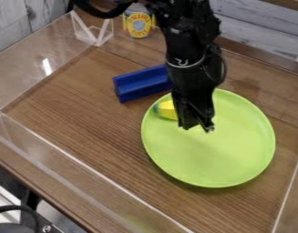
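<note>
The black gripper (195,120) hangs over the upper left part of a light green round plate (207,155). A small yellow and green object (166,110) lies at the plate's upper left, just left of the gripper's tip and partly hidden by it. The gripper looks shut, with nothing visible between its fingers; whether it touches the yellow object I cannot tell.
A blue block (140,84) lies behind the plate to the left. A yellow can (138,24) stands at the back. Clear side panels edge the wooden table (84,127), whose left part is free.
</note>
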